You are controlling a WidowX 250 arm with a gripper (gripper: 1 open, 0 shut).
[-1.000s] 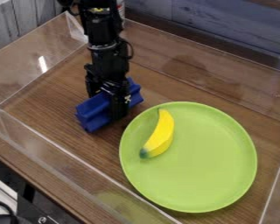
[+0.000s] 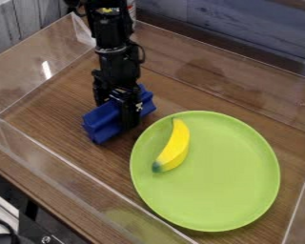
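The black gripper (image 2: pixel 117 100) reaches down from the top of the camera view onto a blue object (image 2: pixel 102 126) on the wooden table, at the left of the plate. Its fingers are low over and against the blue object, but whether they are shut on it cannot be told. A yellow banana (image 2: pixel 173 145) lies on the left part of a large green plate (image 2: pixel 232 172).
Clear low walls (image 2: pixel 28 67) edge the wooden work surface (image 2: pixel 206 81). Bare wood stretches behind the plate and at the left front of the blue object.
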